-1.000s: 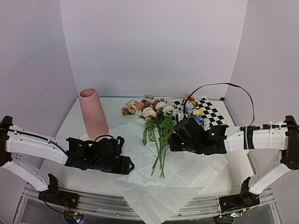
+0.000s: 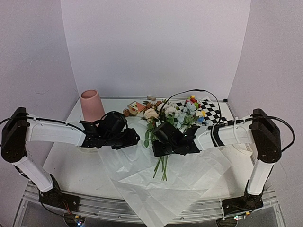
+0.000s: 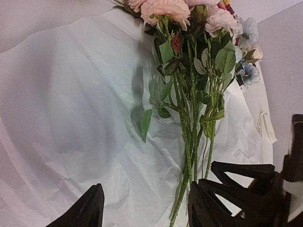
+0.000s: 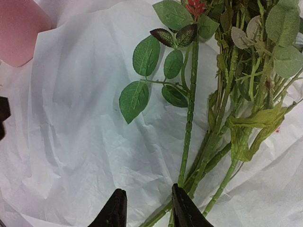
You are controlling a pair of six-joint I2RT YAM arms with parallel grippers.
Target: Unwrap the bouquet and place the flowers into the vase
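Observation:
A bunch of flowers with pink and cream blooms lies on white paper in the top view, its green stems towards the front. At the back left stands the pink vase, and a corner of this vase shows in the right wrist view. My right gripper is over the stems, its fingers apart. In its own wrist view, stems run down beneath the right fingertips; no grasp shows. Left of the bunch, my left gripper stands open, with paper and some stems visible between its fingers.
White paper covers the middle and overhangs the front edge. Blue flowers and a black-and-white checkered sheet are at the back right. Both arms are close together over the paper.
My right gripper has moved left, from beside the stems to over them. The left gripper moved back and slightly right. The flowers look unmoved.

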